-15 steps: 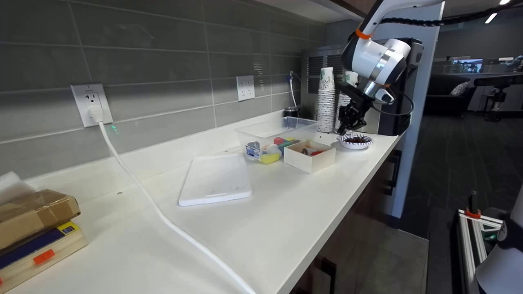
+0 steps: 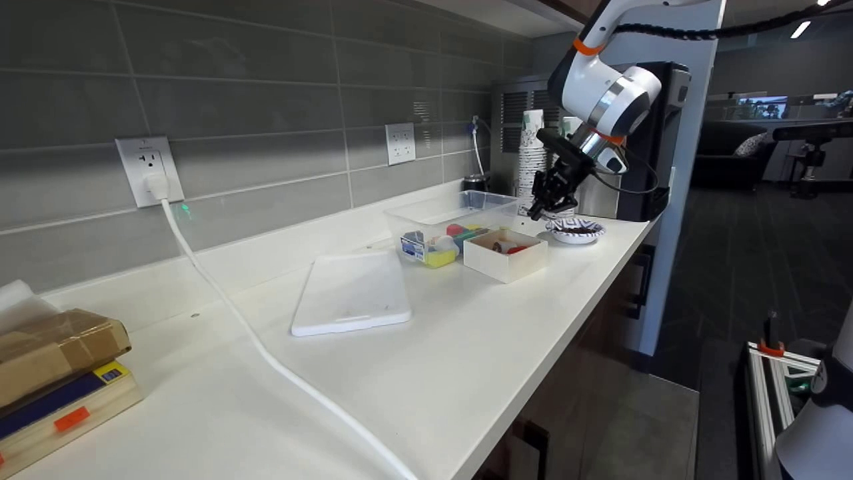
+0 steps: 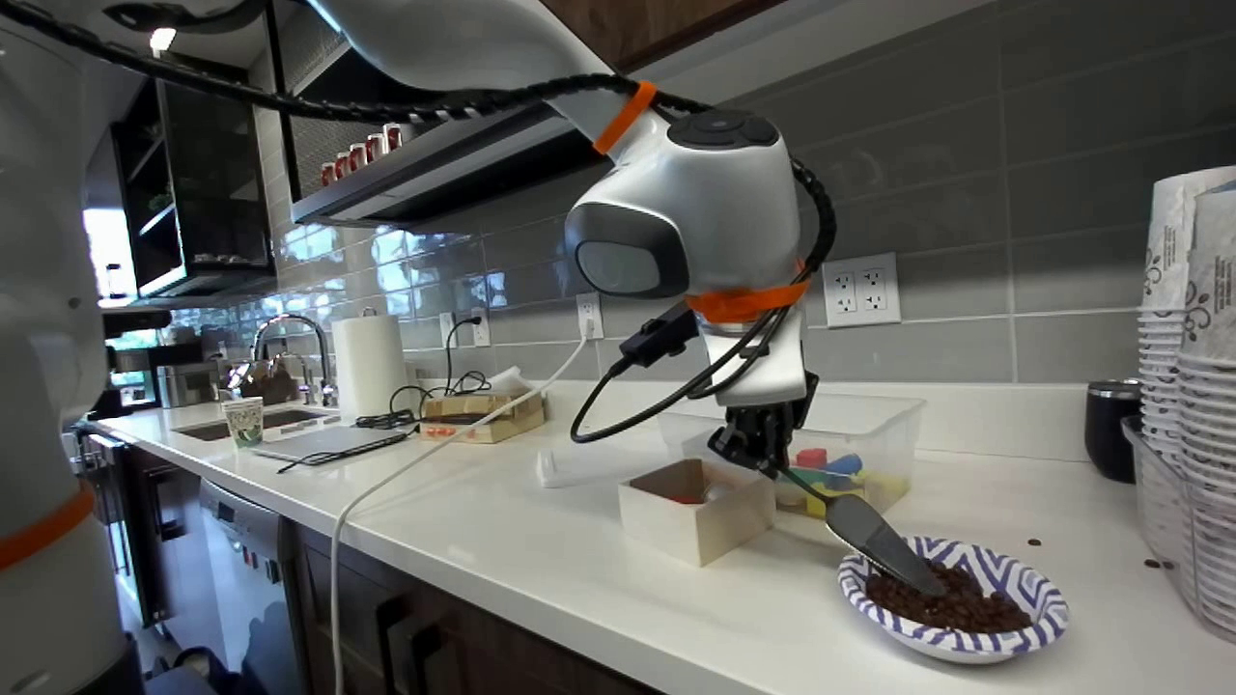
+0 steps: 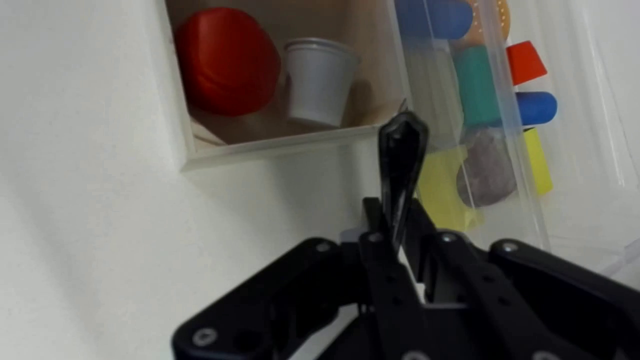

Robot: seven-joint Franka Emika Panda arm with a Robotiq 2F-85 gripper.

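Shut on the handle of a dark spatula (image 3: 869, 533), my gripper (image 3: 770, 461) is tilted above the counter, close to the boxes. The spatula's flat blade slants down into a blue-and-white patterned bowl (image 3: 1037, 585), over a heap of dark brown bits (image 3: 962, 608) like coffee beans. From the wrist, the gripper has the dark handle end (image 4: 403, 144) sticking up between its fingers; the blade and bowl are out of that view. In exterior view 1 the bowl (image 2: 588, 237) sits just beyond the gripper (image 2: 537, 212).
An open cardboard box (image 3: 695, 531) with a red item (image 4: 228, 63) and a small white cup (image 4: 321, 81) stands beside a clear bin (image 3: 886, 434) of colourful pieces. Stacked paper cups (image 3: 1211, 463) rise to the right. A white board (image 2: 352, 296) lies on the counter, with a white cable, a package and books also on it.
My arm and gripper have shifted left in exterior view 1, toward the boxes. The bowl has also moved slightly left. Boxes and board have stayed put.
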